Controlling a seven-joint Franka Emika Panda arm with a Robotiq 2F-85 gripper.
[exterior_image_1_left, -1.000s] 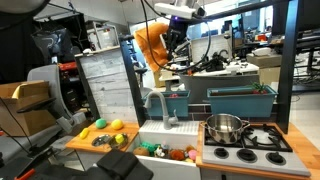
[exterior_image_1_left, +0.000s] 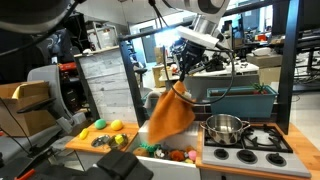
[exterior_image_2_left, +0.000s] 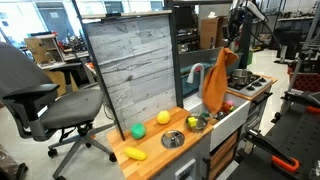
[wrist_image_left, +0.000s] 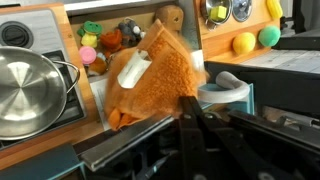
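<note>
An orange cloth (exterior_image_1_left: 172, 116) hangs beneath my gripper (exterior_image_1_left: 181, 82), over the sink area and in front of the faucet. In the wrist view, the cloth (wrist_image_left: 160, 82) narrows toward the gripper, whose fingers are shut on its upper end. A pale patch shows on the cloth there. From the side, the cloth (exterior_image_2_left: 216, 82) hangs in a long drape above the white sink (exterior_image_2_left: 226, 122). Toys of several colours (exterior_image_1_left: 178, 154) lie in the sink, partly hidden by the cloth.
Right of the sink stand a steel pot (exterior_image_1_left: 226, 128) and a stove (exterior_image_1_left: 246, 155). Left of it, the wooden counter holds a yellow banana (exterior_image_2_left: 135, 153), a green ball (exterior_image_2_left: 138, 131) and a metal bowl (exterior_image_2_left: 173, 139). A teal box (exterior_image_1_left: 240, 103) is behind the pot.
The cloth was raised high at upper left; it has come down and to the right and now hangs over the sink. The arm has lowered with it.
</note>
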